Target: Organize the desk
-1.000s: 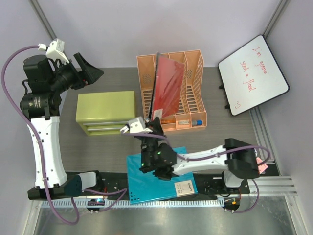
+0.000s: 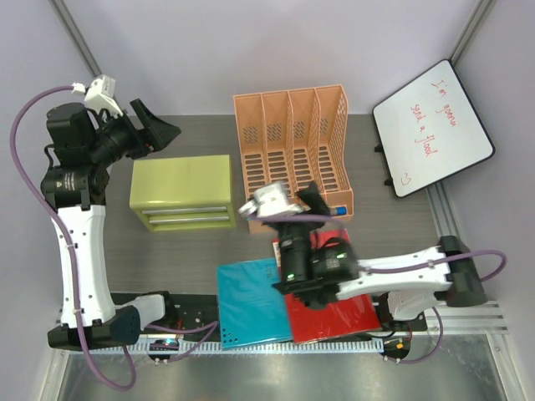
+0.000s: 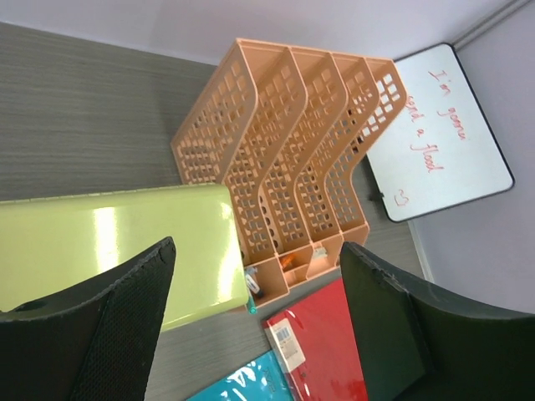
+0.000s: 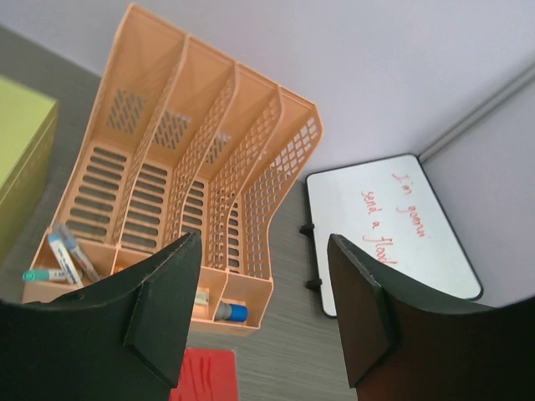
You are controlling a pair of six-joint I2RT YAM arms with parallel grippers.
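An orange slotted organizer [image 2: 292,134] with pens in its front tray stands at the back centre, beside a lime-green box [image 2: 180,180]. A red folder [image 2: 343,317] lies flat at the front, partly over a blue folder [image 2: 247,309]. My right gripper [image 2: 305,200], blurred in the top view, is over the organizer's front, its fingers apart with nothing between them in the right wrist view. My left gripper [image 2: 159,125] hangs above the left side, behind the green box, fingers apart and empty.
A whiteboard [image 2: 430,125] with red writing leans at the back right. Grey desk is bare left of and in front of the green box and right of the organizer.
The red folder, earlier raised upright at my right gripper over the organizer, now lies flat at the front. My right arm has moved right; the left has shifted slightly.
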